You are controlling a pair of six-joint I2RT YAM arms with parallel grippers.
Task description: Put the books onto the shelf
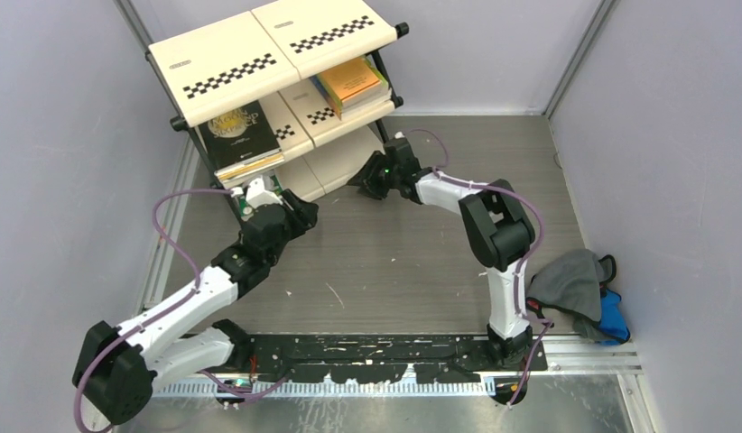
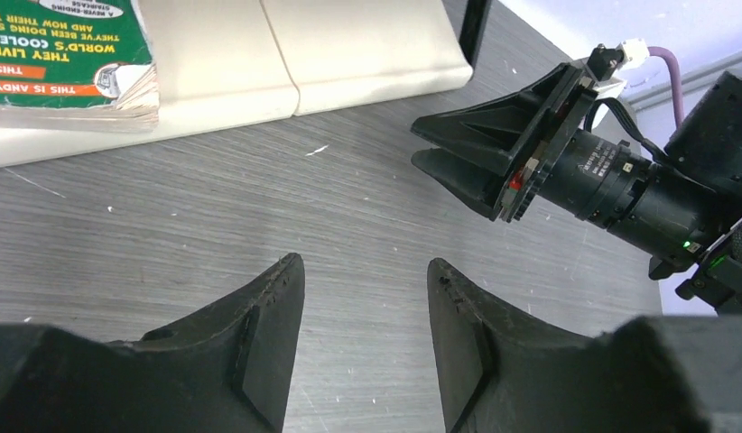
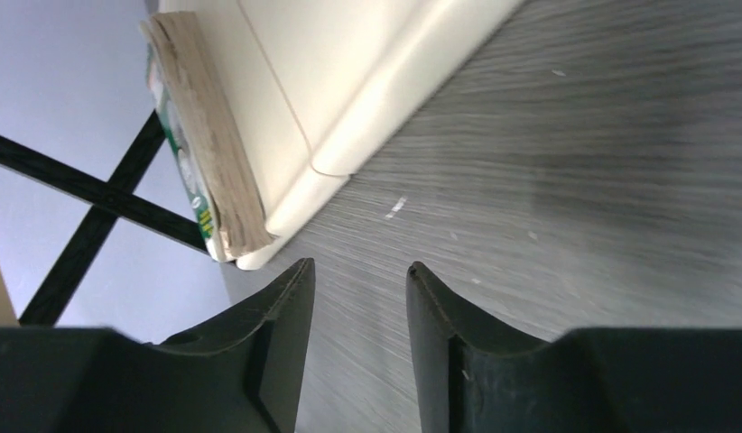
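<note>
On the middle shelf of the rack, a black book (image 1: 238, 133) lies at the left and an orange book (image 1: 351, 81) tops a pile at the right. A thick green paperback rests on the lowest shelf; its page edges (image 3: 209, 126) show in the right wrist view. My left gripper (image 1: 311, 213) is in front of the rack, its fingers (image 2: 275, 334) apart and nothing between them. At the lowest shelf's right end is my right gripper (image 1: 354, 185), likewise open and empty, with its fingers (image 3: 291, 334) over bare floor.
The cream top shelf (image 1: 275, 50) overhangs the books, and black rack posts (image 1: 380, 68) stand at its sides. A grey and blue cloth bag (image 1: 575, 289) lies far right. Grey floor (image 1: 394, 280) in the middle is clear.
</note>
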